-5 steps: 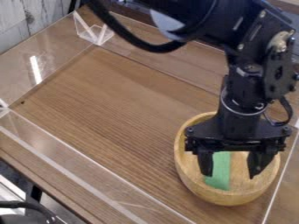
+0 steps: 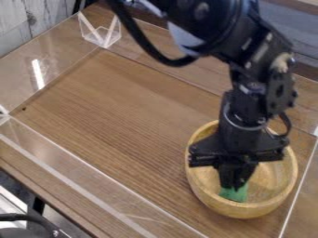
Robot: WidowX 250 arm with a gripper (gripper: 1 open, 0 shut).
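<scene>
A pale wooden bowl sits at the right front of the table, with a green object inside it. My dark gripper reaches down into the bowl over the green object, its fingertips close together and covering part of it. The gripper is shut; whether anything is between the fingertips is hard to see.
The wooden table is largely clear to the left and behind the bowl. A clear plastic item is at the back left. A dark cable lies at the lower left corner.
My gripper has shifted slightly left over the green object, and its fingertips have drawn closer together. The green object is now more covered by them.
</scene>
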